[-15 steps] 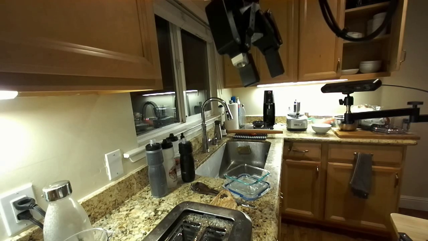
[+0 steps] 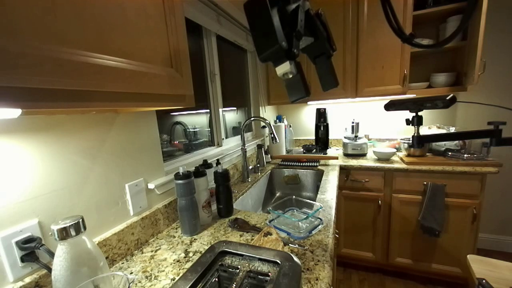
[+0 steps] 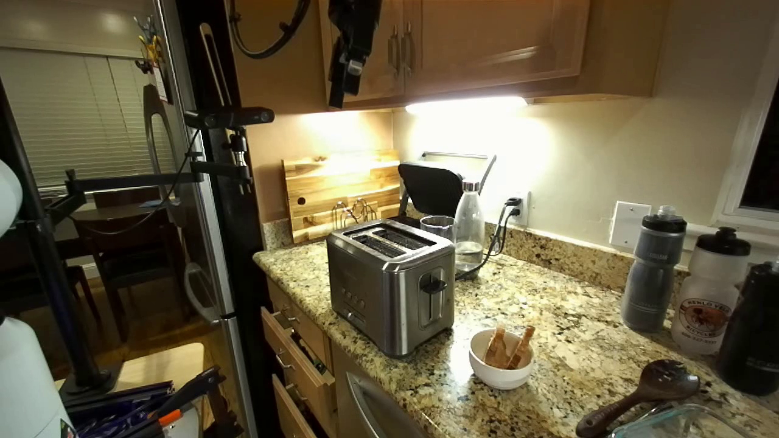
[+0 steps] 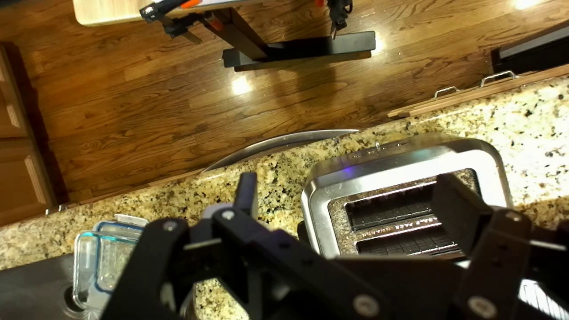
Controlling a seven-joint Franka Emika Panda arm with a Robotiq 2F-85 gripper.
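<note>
High above the counter my gripper point(image 2: 313, 85) hangs open, its two fingers apart and nothing between them. In the wrist view the left finger point(image 4: 246, 194) and right finger point(image 4: 459, 210) are spread wide over the counter. Below them stands the steel toaster point(image 4: 333, 184), its slots appearing empty. A white bowl point(image 3: 501, 376) holding brown pieces point(image 3: 511, 350) sits beside the toaster in exterior view 2; in the wrist view the gripper hides it. A dark slotted spoon point(image 3: 642, 394) lies further along, near a glass container point(image 2: 295, 211) at the sink's edge.
Several bottles, including a grey bottle point(image 2: 187, 204), line the wall before the sink point(image 2: 297, 185). A glass carafe point(image 3: 469, 226) stands behind the toaster. Upper cabinets point(image 3: 504, 44) flank the arm's space. Drawers point(image 3: 307, 339) below the counter stand pulled out.
The gripper has shifted very slightly up and left in exterior view 1. It stays open, and the things on the counter have not moved.
</note>
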